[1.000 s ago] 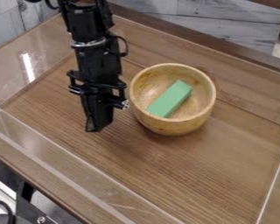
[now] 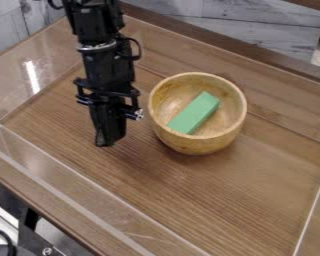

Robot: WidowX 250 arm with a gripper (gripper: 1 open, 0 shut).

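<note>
My black arm hangs from the top left, with its gripper (image 2: 112, 133) low over the wooden table (image 2: 149, 200), left of a round tan bowl (image 2: 219, 140). The fingers are dark and narrow, apparently shut, with nothing visible between them. In the bowl lies a green rectangular block (image 2: 192, 112), tilted along the bowl's long slope.
A white marbled wall (image 2: 256, 25) runs along the back right. The table is bare in front and to the right. Dark cables show at the lower left corner.
The arm and gripper have shifted slightly to the left. The bowl and green block look unmoved.
</note>
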